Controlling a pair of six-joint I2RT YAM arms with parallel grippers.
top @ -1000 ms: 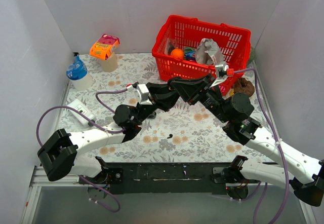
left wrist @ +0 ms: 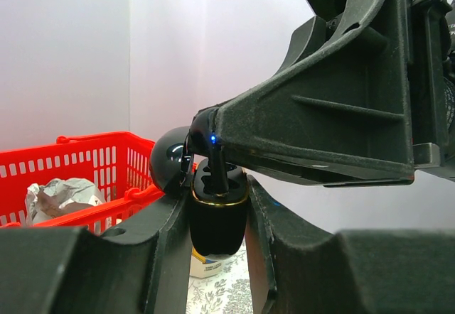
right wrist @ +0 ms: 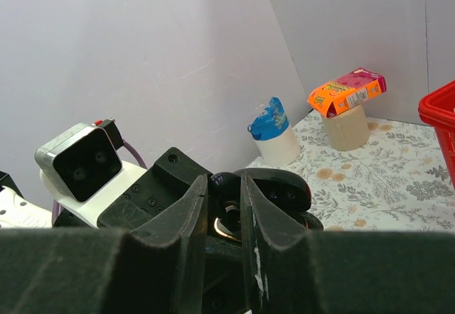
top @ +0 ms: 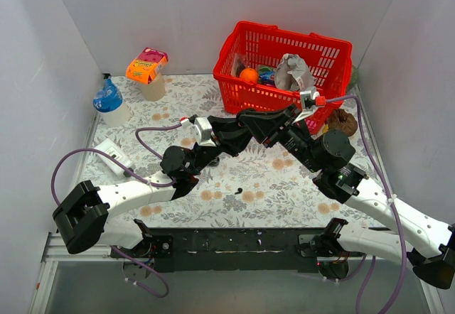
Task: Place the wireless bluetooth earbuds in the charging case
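The black charging case [left wrist: 217, 225] is held upright in my left gripper [top: 239, 133], shut on its body, with the lid [left wrist: 168, 159] raised open. My right gripper [top: 250, 122] is right over the case, fingertips meeting my left gripper; in the left wrist view the stem of an earbud at its fingertips reaches down into the case, beside a small blue light. In the right wrist view its fingers [right wrist: 181, 257] frame the open case, with a dark rounded piece [right wrist: 225, 185] at the tips. Whether that earbud is seated or gripped is hard to tell. A small black object [top: 239, 190] lies on the table.
A red basket [top: 281, 33] with assorted items stands at the back right. An orange box [top: 147, 64] on a beige block and a white container with blue top [top: 109, 99] are at the back left. A white power strip [top: 112, 156] lies left. The front middle table is mostly clear.
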